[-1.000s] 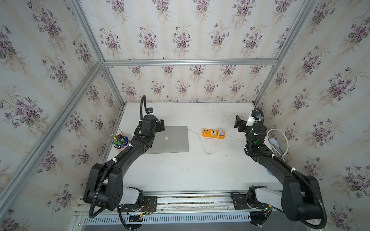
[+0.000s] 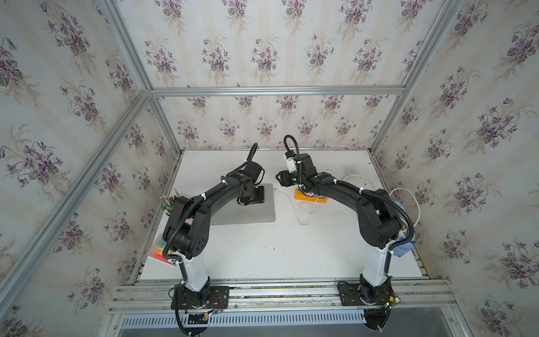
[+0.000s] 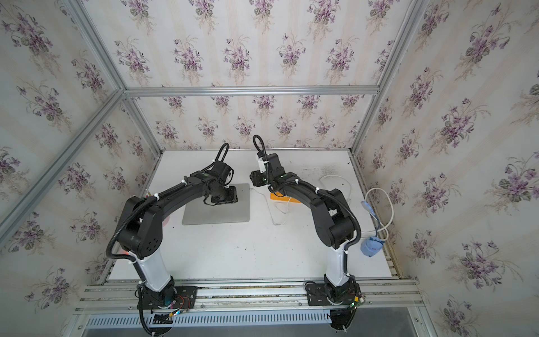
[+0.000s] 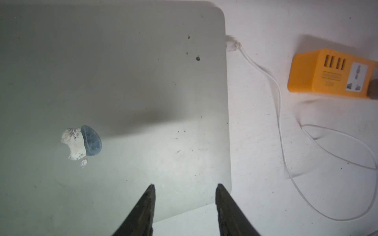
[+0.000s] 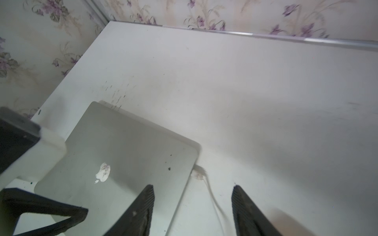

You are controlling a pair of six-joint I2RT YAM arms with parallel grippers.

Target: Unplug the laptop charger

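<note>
A closed grey laptop (image 4: 165, 78) lies flat on the table. The white charger plug (image 4: 233, 45) sits at its right edge near the rear corner, with a thin cable (image 4: 280, 118) trailing from it. My left gripper hangs over the laptop, fingers apart with nothing visible between them. My right gripper is raised right of the laptop, near the left one, its fingers parted and empty, pointing toward the plug (image 5: 198, 174).
An orange power strip (image 4: 322, 72) lies right of the laptop, partly hidden by my right arm. A pen holder (image 2: 167, 203) stands at the left, and cables with a blue object (image 3: 371, 246) lie at the right. The rear of the table is clear.
Both arms have moved inward toward the middle: the left one rightward over the laptop's right part, the right one leftward from the table's right side to above the power strip.
</note>
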